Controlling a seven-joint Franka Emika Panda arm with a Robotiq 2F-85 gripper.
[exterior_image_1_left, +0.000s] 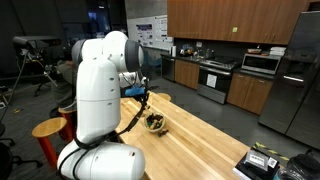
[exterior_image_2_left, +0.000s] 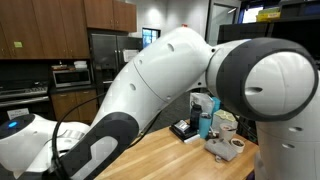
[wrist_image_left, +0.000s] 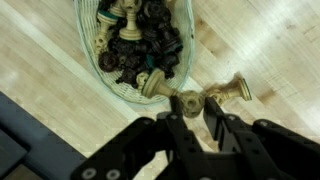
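Observation:
A light tan chess piece (wrist_image_left: 191, 103) stands between the fingertips of my gripper, which is shut on it; its round end faces the wrist camera. The white woven basket (wrist_image_left: 187, 20), holding several dark and tan chess pieces (wrist_image_left: 135, 40), is beyond the fingers in the wrist view. One tan piece (wrist_image_left: 156, 86) shows at the basket's near rim, and another tan piece (wrist_image_left: 236, 91) appears to the right, outside the basket. In exterior view 1 my gripper (exterior_image_1_left: 136, 91) is raised above and left of the basket (exterior_image_1_left: 154, 123). Exterior view 2 does not show the fingers.
Bare wooden tabletop (exterior_image_1_left: 190, 145) stretches right of the basket. At the far end of the table, exterior view 2 shows a black box (exterior_image_2_left: 185, 130), a teal cup (exterior_image_2_left: 205, 127) and a grey item (exterior_image_2_left: 224, 148).

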